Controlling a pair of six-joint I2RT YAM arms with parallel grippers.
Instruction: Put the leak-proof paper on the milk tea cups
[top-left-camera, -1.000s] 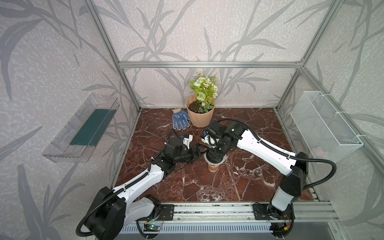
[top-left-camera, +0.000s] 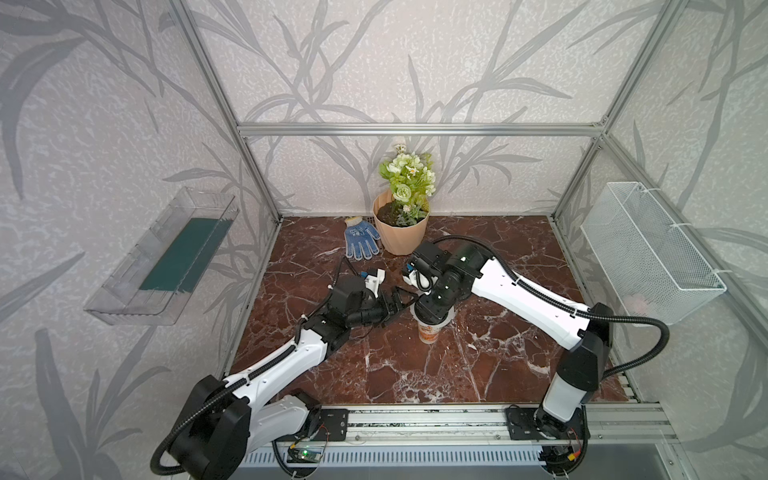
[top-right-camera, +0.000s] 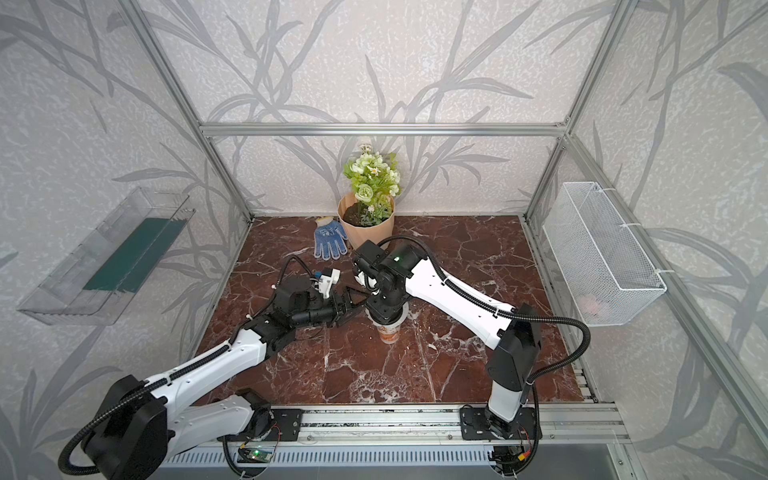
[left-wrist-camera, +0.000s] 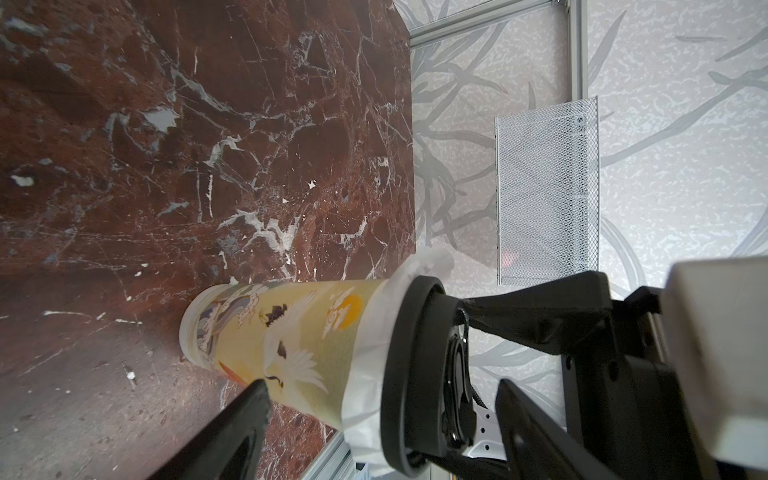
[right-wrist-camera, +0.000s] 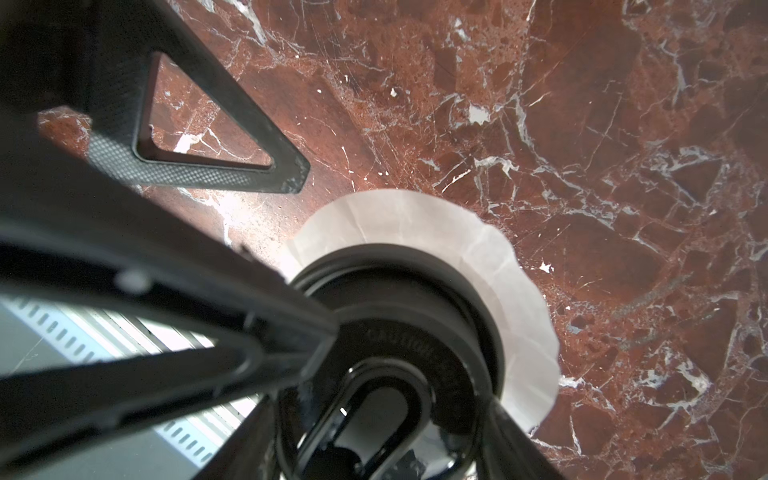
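Observation:
The milk tea cup stands on the marble table in the middle, printed with a pale bird. A white leak proof paper lies over its top with a crinkled edge sticking out, and a black lid is on the paper. My right gripper is shut on the black lid from above. My left gripper is beside the cup top on the left, its fingers apart and open, holding nothing that shows.
A flower pot and a blue glove are at the back. A clear tray hangs left, a white mesh basket right. The table's sides are clear.
Over the last second my right gripper, with the lid and paper at the cup top, has shifted slightly. The left arm looks unmoved.

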